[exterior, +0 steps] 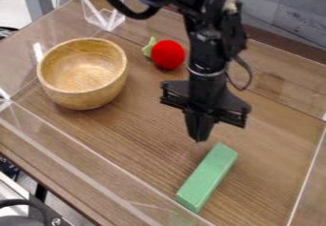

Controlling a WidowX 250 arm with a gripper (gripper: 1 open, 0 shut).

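Note:
The black gripper point(196, 123) hangs over the middle of the table point(128, 144), shut, with nothing seen between its fingers. In front of it and to its right a mint-green bar point(207, 177) lies on the wood. A wooden bowl point(82, 74) sits at the left. A red tomato-like object point(170, 53) with a green top lies behind, left of the arm.
A clear plastic piece point(105, 14) is at the back left. The right side and front left of the table are free. A pale wall runs along the back right, and a black cable point(19, 209) shows at the bottom-left corner.

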